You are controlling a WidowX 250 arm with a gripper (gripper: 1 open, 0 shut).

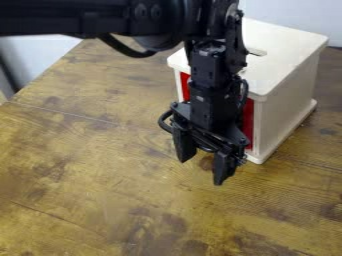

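Note:
My black gripper [202, 161] hangs low over the wooden table, just in front of a white box [286, 100] with a red front panel [182, 88]. The two fingers stand apart, pointing down, and I see nothing between them. The arm and gripper hide much of the red panel. Whether the fingertips touch the panel or the table cannot be told from this view.
The wooden table [80, 170] is bare to the left and in the foreground. The box takes up the back right, and a pale wall lies behind the table. The dark arm with a cable reaches in from the top left.

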